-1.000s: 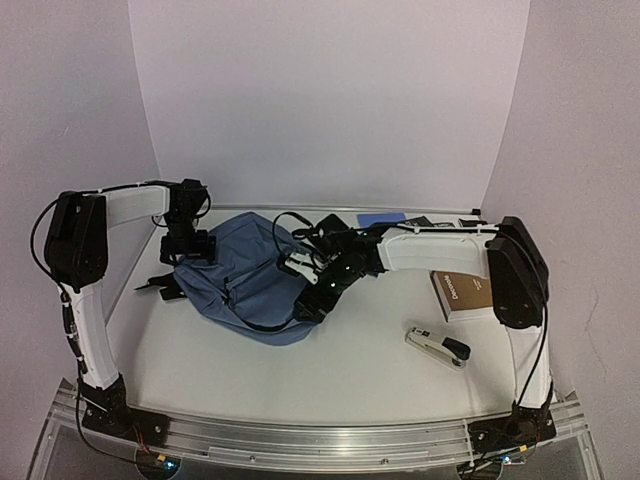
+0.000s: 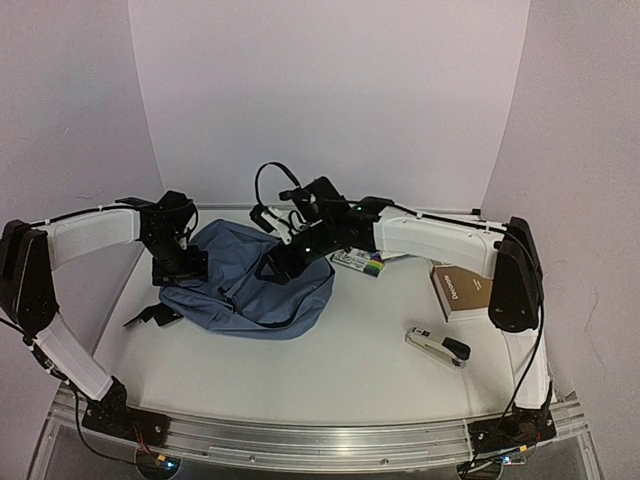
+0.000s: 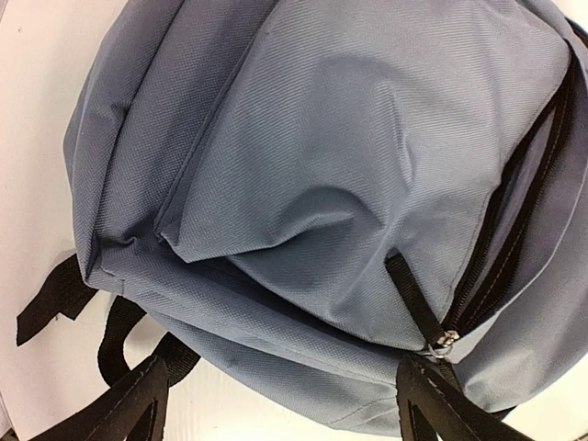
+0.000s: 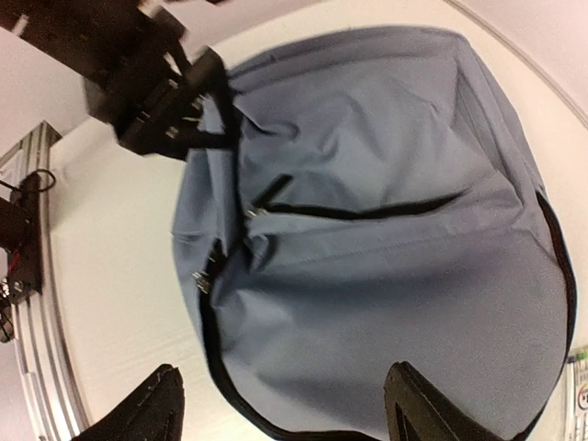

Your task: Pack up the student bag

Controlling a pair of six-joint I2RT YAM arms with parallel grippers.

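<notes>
A blue-grey fabric bag (image 2: 240, 285) lies on the left of the table, its dark zipper (image 3: 496, 239) running along the opening. The left gripper is over the bag's left edge, its two fingers wide apart. Above the right part of the bag, my right gripper is open as well, with the bag's front panel visible between and below its fingers. Whether either fingertip touches the cloth is hard to tell. A black strap (image 3: 55, 299) sticks out at the bag's left.
A cream and black stapler (image 2: 438, 347) and a brown box (image 2: 463, 292) lie at the right. Just right of the bag is a pack with coloured markings (image 2: 358, 261), partly under the right arm. The front middle of the table is clear.
My right gripper has moved left and back, from the bag's right edge to over it. The bag's right side now spreads further right. The left gripper moved slightly forward and left.
</notes>
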